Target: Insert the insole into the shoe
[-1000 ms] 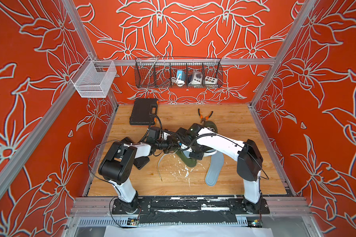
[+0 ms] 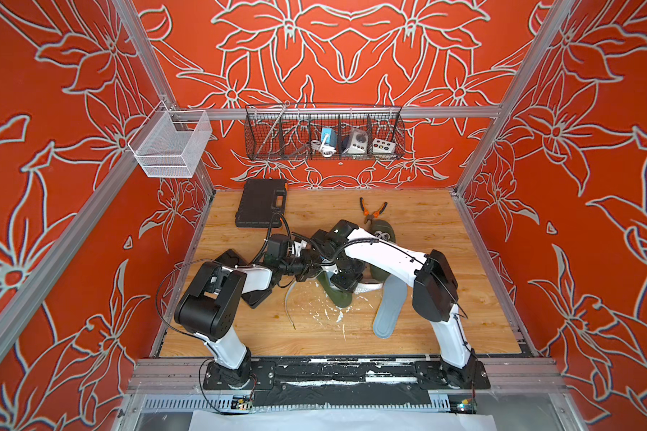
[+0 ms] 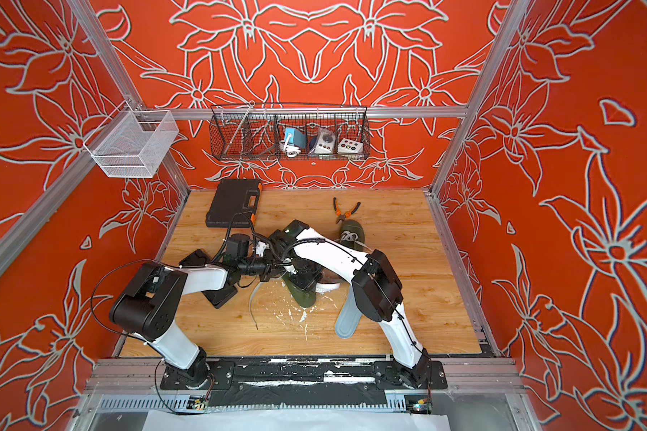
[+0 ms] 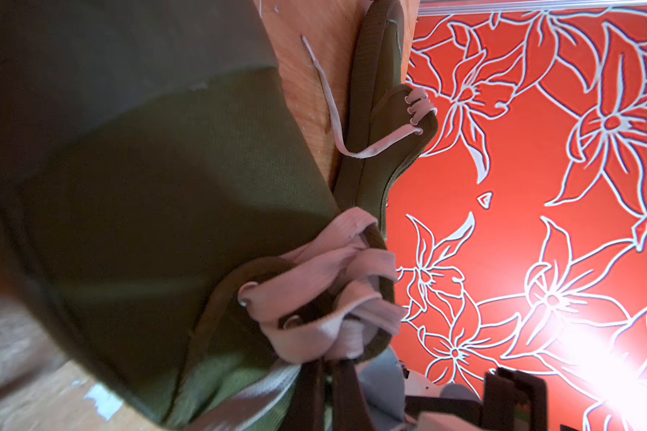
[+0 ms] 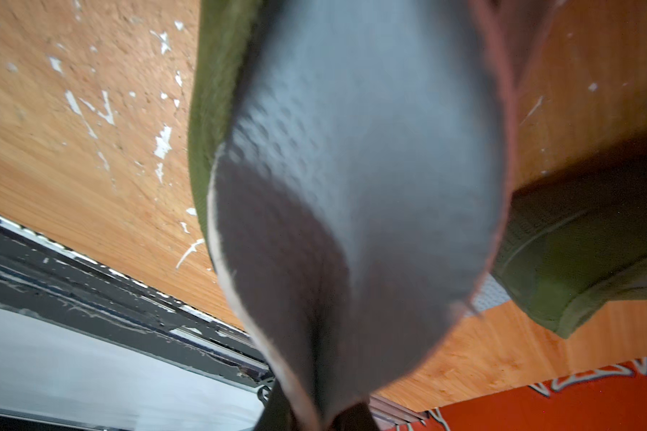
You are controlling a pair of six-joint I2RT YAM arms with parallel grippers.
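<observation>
An olive shoe lies at the table's middle beneath both arms; in the left wrist view its canvas upper and pinkish laces fill much of the frame. My left gripper is shut at the laces; whether lace lies between its fingers is unclear. My right gripper is shut on a bent grey insole, which reaches into the shoe's opening, green fabric along its side. A second olive shoe stands behind to the right, and a flat grey insole lies in front of it.
Orange-handled pliers lie at the back. A black case sits back left, and another dark object is under the left arm. A wire basket hangs on the back wall. The table's right side is fairly clear.
The right arm has shifted somewhat leftward, its elbow higher in the top left view. The left arm has moved slightly. The loose insole has not visibly moved.
</observation>
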